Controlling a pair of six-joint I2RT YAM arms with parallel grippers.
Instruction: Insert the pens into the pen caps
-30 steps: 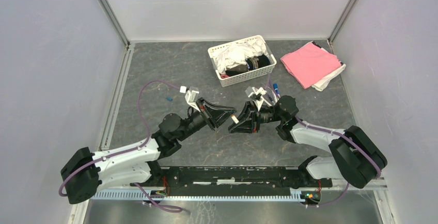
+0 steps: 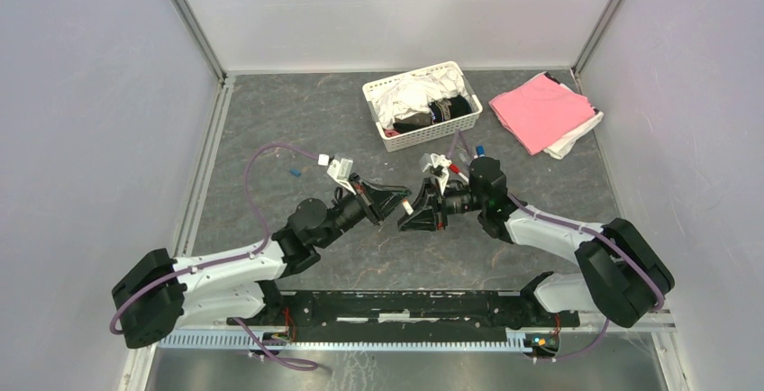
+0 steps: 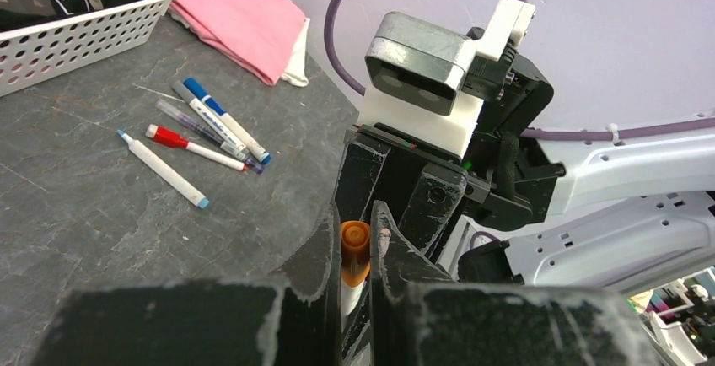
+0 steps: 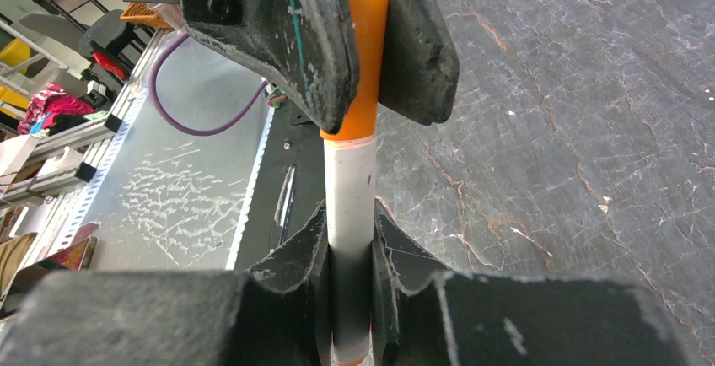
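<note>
At the table's middle my grippers meet over one upright marker. My left gripper is shut on its orange cap (image 4: 362, 62); my right gripper is shut on the white barrel (image 4: 349, 180) below, and the cap sits on the barrel's top end. On the table in the left wrist view lie several pens: a white one with light-blue ends (image 3: 164, 170), a red-capped one (image 3: 202, 148), a blue-capped one (image 3: 232, 123) and others beside them. A small blue cap (image 2: 295, 172) lies left of my left gripper.
A white basket (image 2: 387, 139) of cloth and dark items stands at the back. Folded pink and white cloths (image 2: 541, 112) lie at the back right. The table's left and front middle are bare, between side walls.
Both arms have shifted slightly in the top view, the left one a little rightward, still meeting at the marker. More of the pens behind the right arm now shows.
</note>
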